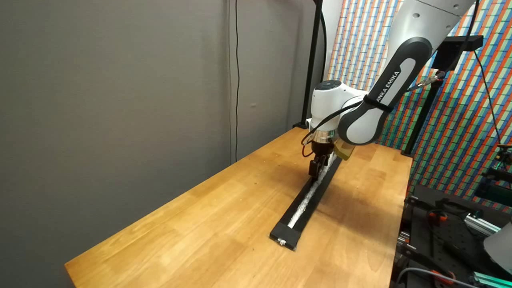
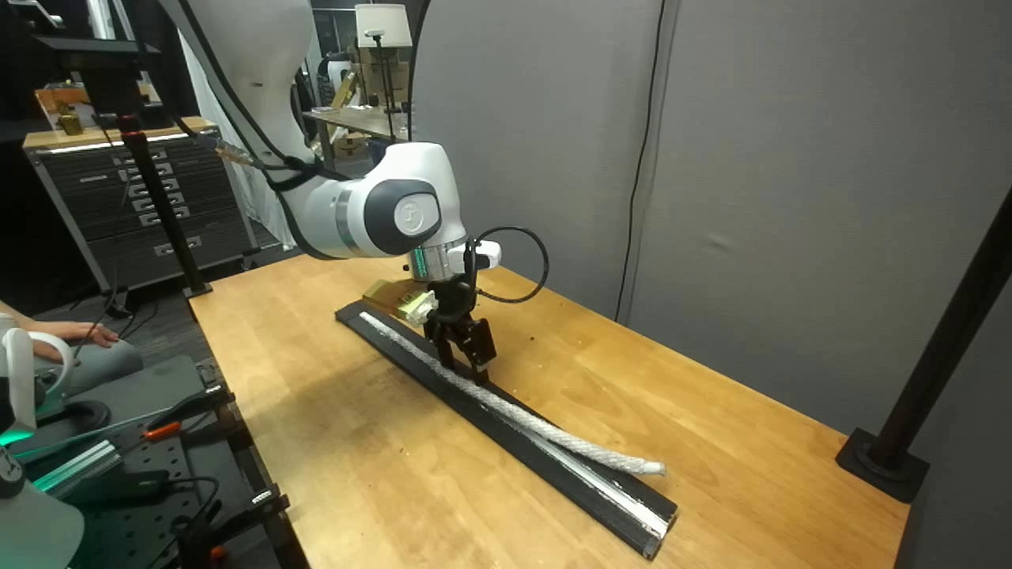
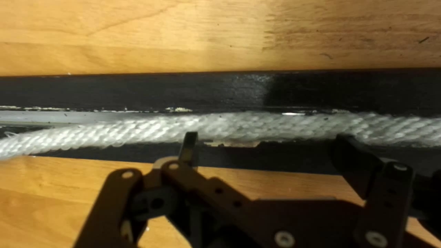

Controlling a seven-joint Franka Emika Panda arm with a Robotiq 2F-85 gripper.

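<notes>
A white braided rope (image 2: pixel 531 417) runs along a long black board (image 2: pixel 493 437) with a light groove down its middle. In the wrist view the rope (image 3: pixel 248 126) follows the groove on the right and drifts out of it toward the left, over the board's lower edge. Exterior view 2 shows its free end off the groove, over to the board's right side. My gripper is open, its fingertips well apart at the rope's lower edge, with nothing clamped between them. From outside, the gripper (image 1: pixel 315 177) points down at the board (image 1: pixel 293 230).
A yellowish block (image 2: pixel 396 298) sits on the arm beside the gripper, above the board. The wooden table (image 1: pixel 201 230) is bare on both sides of the board. A black post (image 2: pixel 885 446) stands at the table's right edge in exterior view 2.
</notes>
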